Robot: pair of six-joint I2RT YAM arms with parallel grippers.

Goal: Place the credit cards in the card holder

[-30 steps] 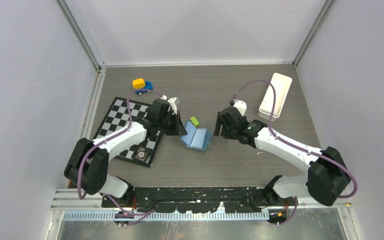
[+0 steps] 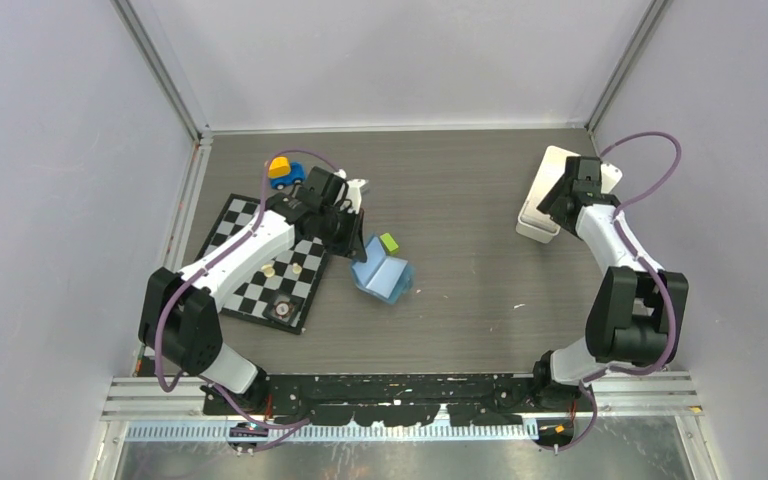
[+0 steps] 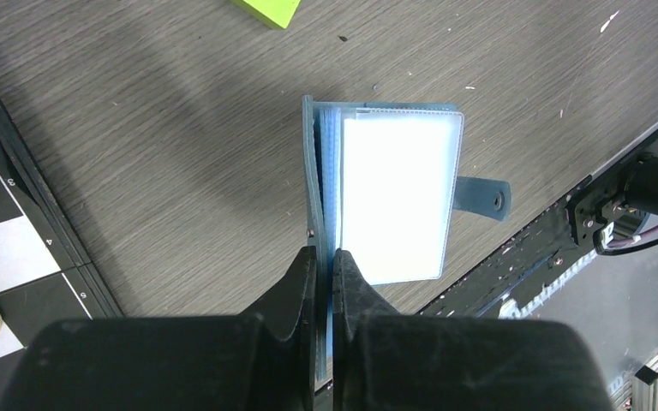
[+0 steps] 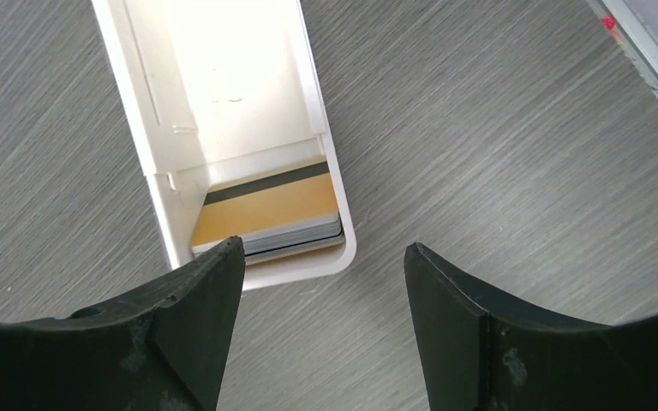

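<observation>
The light blue card holder [image 2: 387, 275] lies opened out near the middle of the table. Its left cover is pinched by my left gripper, which is shut on it; in the left wrist view a clear sleeve [image 3: 401, 193] faces up, with a snap strap [image 3: 482, 197] to its right. Over at the right, a stack of gold credit cards [image 4: 270, 210] with a dark stripe rests in the near end of a white tray [image 4: 300, 276]. Above that end hangs my right gripper, its fingers apart and nothing between them.
Left of the holder lies a chessboard [image 2: 260, 262] with a few pieces on it. Just behind the holder is a green block [image 2: 389, 243]; a blue and yellow toy truck [image 2: 286, 172] stands at the back left. The table between holder and tray is clear.
My right gripper has swung right, from beside the card holder to above the white tray. The left gripper, still on the cover, has shifted slightly, and the holder has turned a little with it.
</observation>
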